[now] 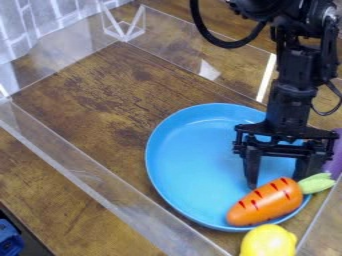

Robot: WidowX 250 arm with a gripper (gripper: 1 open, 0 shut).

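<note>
My black gripper (283, 165) is over the right half of a blue plate (181, 160), open, its fingers reaching down just behind a toy orange carrot with a green top (267, 203). The carrot lies along the plate's front right. Whether the fingertips touch the plate or the carrot is unclear.
A yellow lemon-like object (267, 243) sits in front of the plate. A purple object (334, 155) is at the right edge. Clear plastic walls border the wooden surface (87, 110), whose left part is bare. A blue object (8, 240) is at lower left.
</note>
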